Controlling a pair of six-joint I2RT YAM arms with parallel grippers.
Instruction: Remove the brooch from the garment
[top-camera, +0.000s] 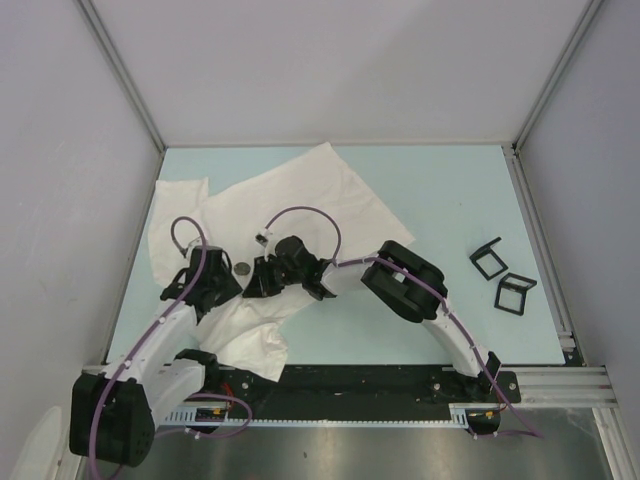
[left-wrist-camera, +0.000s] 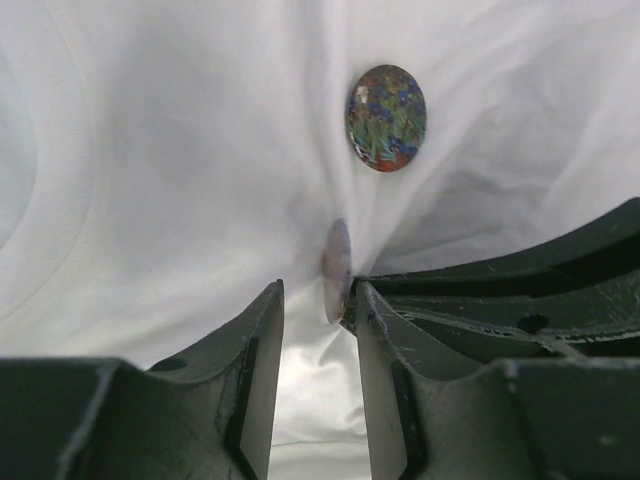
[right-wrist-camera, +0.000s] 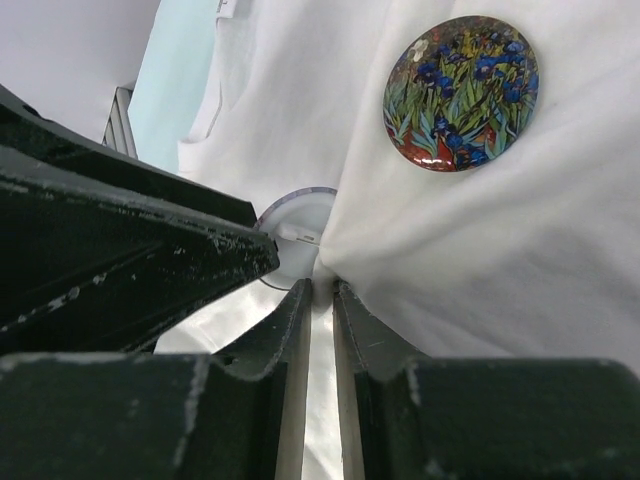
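The white garment (top-camera: 322, 190) lies spread on the table. A round brooch with an iris picture sits on it, sharp in the right wrist view (right-wrist-camera: 460, 92). Below it, by a fold of cloth, is a pale disc (right-wrist-camera: 292, 214) with a small bar, partly covered by fabric and a black finger. My left gripper stands open over the fold, just below that disc. My right gripper has its fingertips close around the cloth fold beside the disc; whether they press on it is hard to tell.
Two black folding stands (top-camera: 510, 295) lie at the right of the pale table. The table's right half (top-camera: 470, 200) is otherwise clear. Both arms crowd together over the garment's lower left.
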